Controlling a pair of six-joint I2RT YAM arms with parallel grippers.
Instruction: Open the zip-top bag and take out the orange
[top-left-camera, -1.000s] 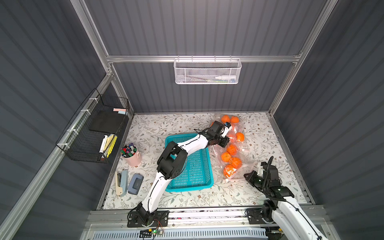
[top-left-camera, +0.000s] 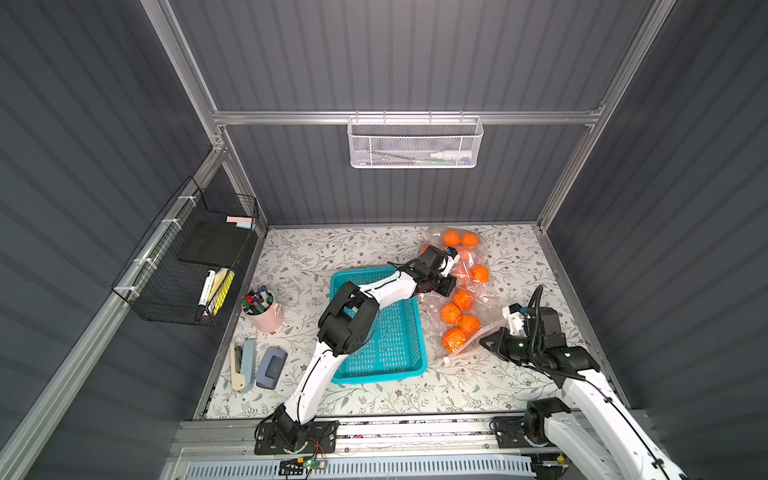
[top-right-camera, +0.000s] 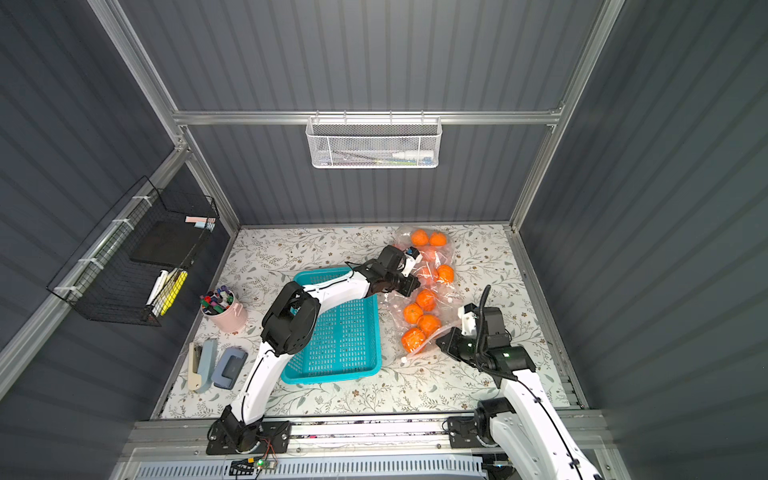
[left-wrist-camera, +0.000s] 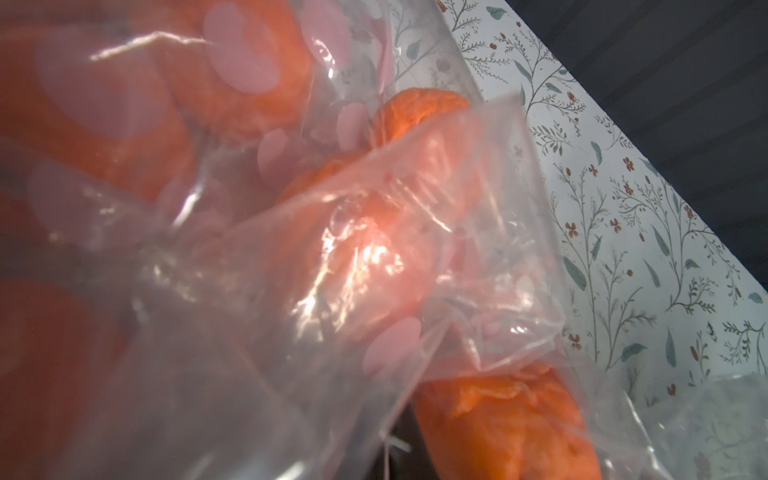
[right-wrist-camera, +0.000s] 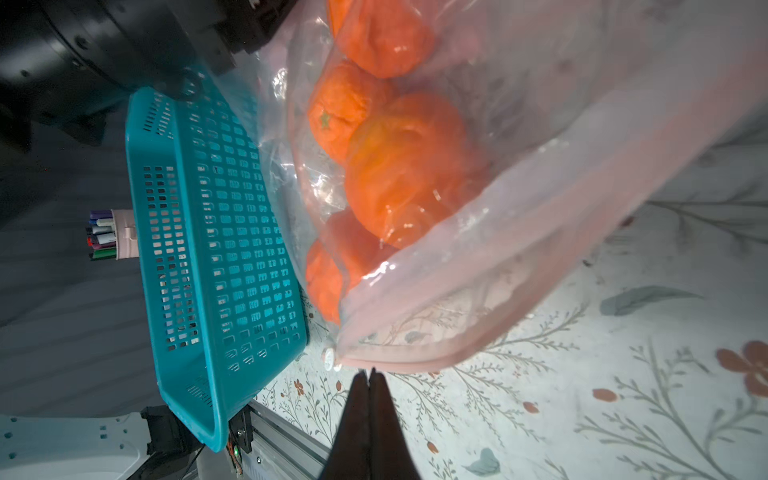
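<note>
A clear zip bag with pink dots (top-left-camera: 490, 296) lies on the table right of the teal basket, with several oranges (top-left-camera: 468, 324) inside. My left gripper (top-left-camera: 451, 281) is shut on the bag's film around its middle; in the left wrist view, crumpled film (left-wrist-camera: 360, 240) hides its fingers. The bag's pinkish mouth strip (right-wrist-camera: 512, 320) faces the table's front and is bowed in the right wrist view. My right gripper is shut at this strip's near edge, with nothing visible between its fingertips. Whether they touch the strip, I cannot tell.
An empty teal basket (top-left-camera: 422, 352) stands beside the bag, under my left arm. A pink pen cup (top-left-camera: 269, 318), a stapler (top-left-camera: 246, 364) and a grey-blue object (top-left-camera: 272, 368) are at the left. The table's right rear is clear.
My right gripper came left to the bag's mouth. The lower oranges shifted slightly left and up. My left gripper has hardly moved.
</note>
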